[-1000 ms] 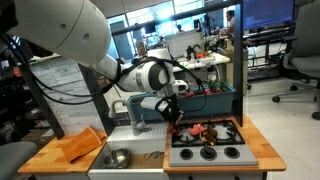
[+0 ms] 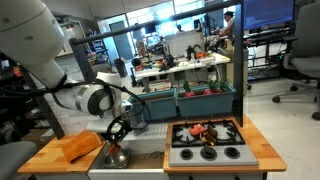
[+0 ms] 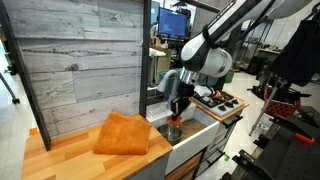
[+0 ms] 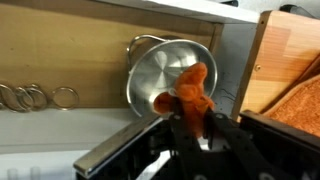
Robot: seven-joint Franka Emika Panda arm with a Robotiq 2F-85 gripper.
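Observation:
My gripper is shut on an orange-brown object [image 4: 196,82], whose lumpy end shows past the fingers. Behind that object in the wrist view is a shiny metal pot [image 4: 150,78] with a wire handle, its inside looking empty where it is visible. From the first exterior side, the gripper [image 2: 113,146] points down over the pot [image 2: 117,160] at the left of the sink area. The second exterior view has the pot [image 3: 170,132] beneath the gripper too. Whether the held object touches the pot, I cannot tell.
An orange cloth [image 3: 122,134] lies on the wooden counter [image 3: 85,150] beside the pot. To the right stands a stove [image 2: 210,155] with several small objects on top. Metal rings [image 4: 35,97] lie on the wooden surface near the pot. A blue-green bin [image 2: 205,103] is behind the stove.
My arm has swung left from beside the stove, across the sink area, to above the pot, carrying the orange-brown object. Pot and cloth appear unmoved.

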